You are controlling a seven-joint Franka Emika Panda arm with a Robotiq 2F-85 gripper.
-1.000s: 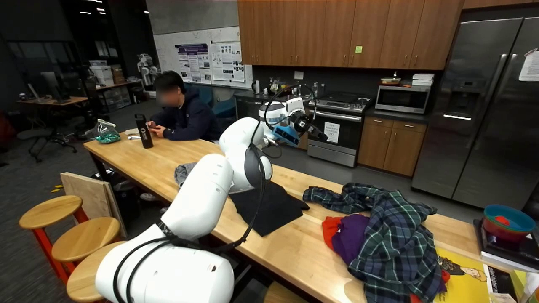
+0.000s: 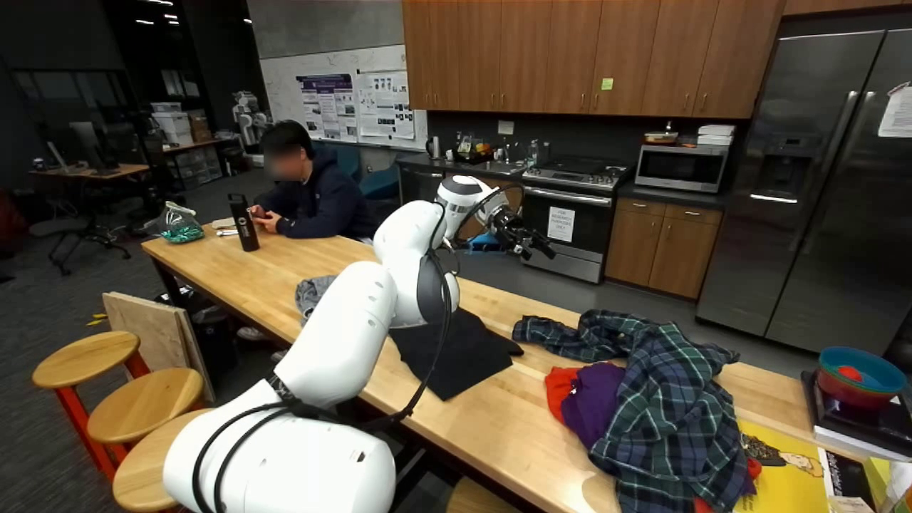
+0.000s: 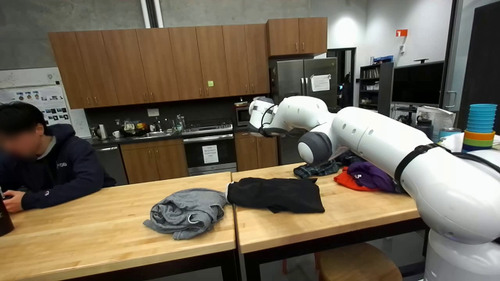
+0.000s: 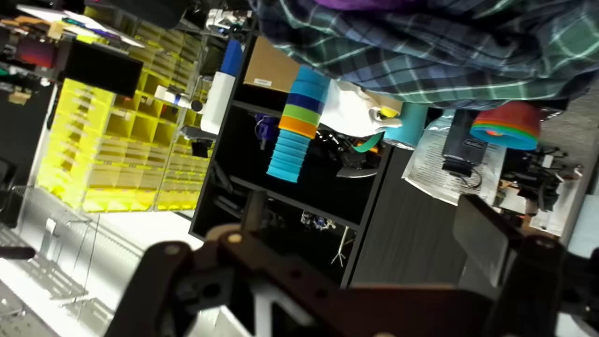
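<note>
My gripper (image 2: 536,245) hangs in the air beyond the far edge of the table, well above it and away from all the clothes. In the wrist view its fingers stand wide apart, and nothing lies between them. A black cloth (image 3: 276,194), laid flat and folded, is on the table, with a crumpled grey garment (image 3: 187,213) to its left. Toward the right in exterior view 1 lies a heap: a green and navy plaid shirt (image 2: 675,393), a purple cloth (image 2: 594,400) and a red one (image 2: 560,389). Exterior view 2 hides the gripper behind the arm.
A seated person (image 2: 299,192) is at the table's far side near a black bottle (image 2: 243,224). Bowls (image 2: 859,376) and a yellow poster (image 2: 782,466) occupy the right end. Bare tabletop (image 3: 93,224) shows left of the grey garment.
My wrist has rotated, turning its blue part mostly out of sight, and the gripper has shifted slightly lower. The clothes lie where they were.
</note>
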